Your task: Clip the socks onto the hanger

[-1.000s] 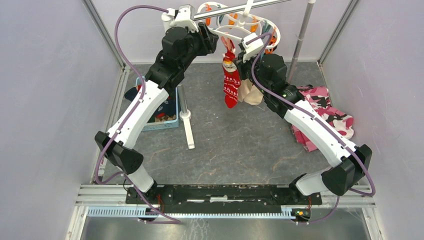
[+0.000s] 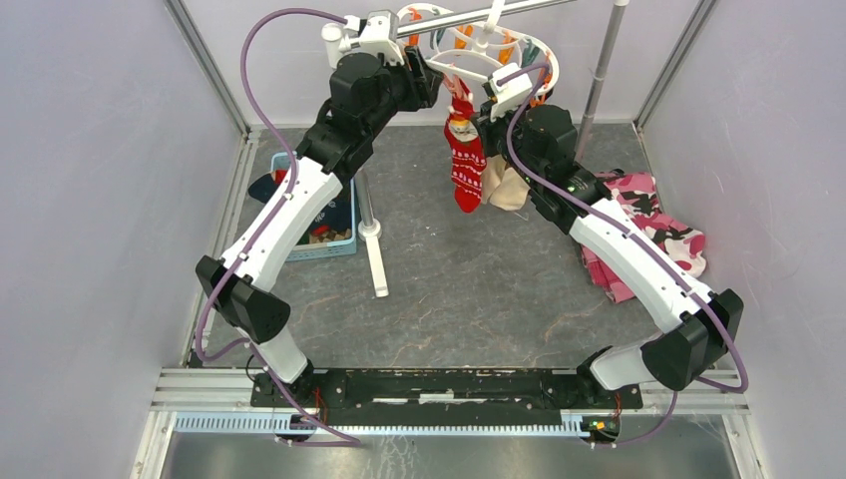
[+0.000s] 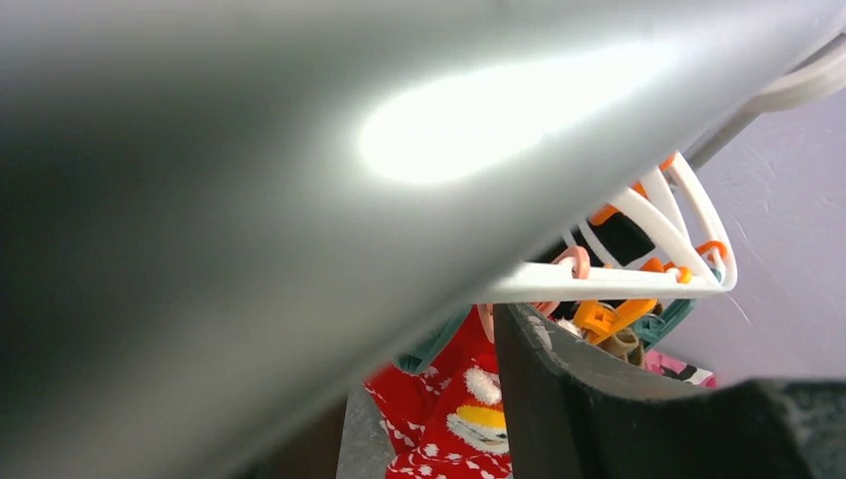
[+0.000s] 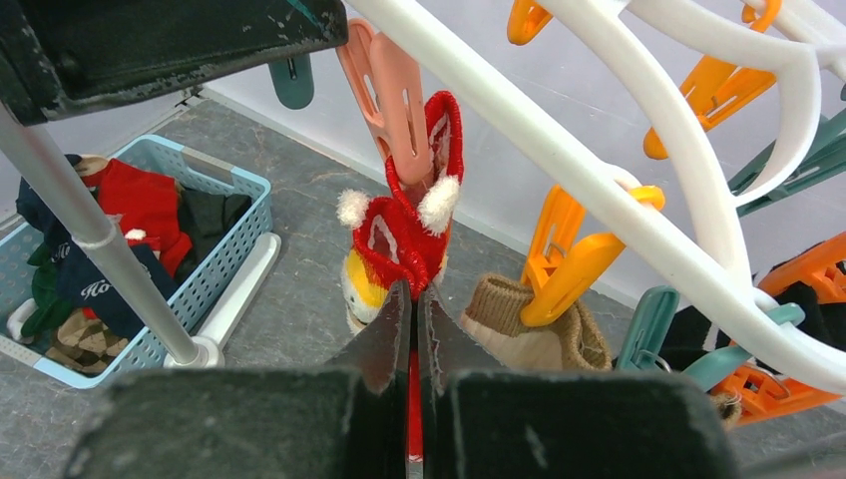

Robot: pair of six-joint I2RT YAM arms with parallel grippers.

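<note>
The red patterned sock [image 2: 465, 160] hangs below the white round hanger [image 2: 454, 70]. In the right wrist view, the pink clip [image 4: 404, 110] reaches down into the red cuff [image 4: 419, 200]; whether it pinches the cloth I cannot tell. My right gripper is shut, with a fold of the sock drawn in at its fingertips. At the hanger's left rim, my left gripper [image 2: 431, 80] stands part open; one of its black fingers [image 3: 544, 389] is close beside the pink clip. A metal bar hides much of the left wrist view.
A beige sock [image 4: 529, 329] hangs by an orange clip [image 4: 559, 259]. Dark cloth [image 4: 698, 334] hangs farther right. The blue basket [image 4: 150, 349] holds more socks, and pink cloth [image 2: 643, 230] lies on the floor. The middle floor is clear.
The right gripper has shifted slightly to the right, and the red sock has swung right along with it. The left arm has also moved slightly to the right.
</note>
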